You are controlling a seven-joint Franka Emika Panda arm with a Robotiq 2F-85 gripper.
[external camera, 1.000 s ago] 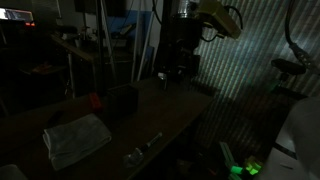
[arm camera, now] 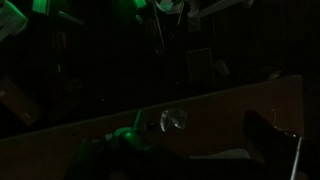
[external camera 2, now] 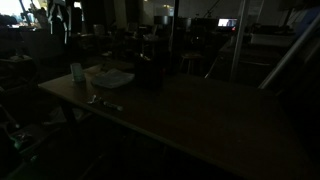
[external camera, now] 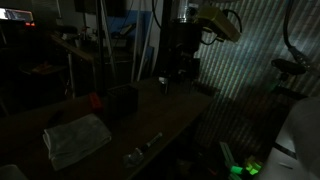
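Observation:
The scene is very dark. In exterior view 1 my gripper (external camera: 181,76) hangs at the far end of the table, its fingers too dim to make out. The wrist view shows my gripper open, with a dark finger at right and a green-lit one at left; nothing is visibly held. Beyond the gap lies a small clear object (arm camera: 173,119), seen as a clear item (external camera: 136,156) near the table's edge. A folded pale cloth (external camera: 76,141) rests on the table, with a dark box (external camera: 122,102) behind it.
A pale cup (external camera 2: 77,73) stands at the left end of the table in exterior view 2. A small red thing (external camera: 95,102) sits beside the dark box.
The arm's yellow-edged upper part has shifted slightly down and a little left in exterior view 1. The cloth, box and clear item have stayed put.

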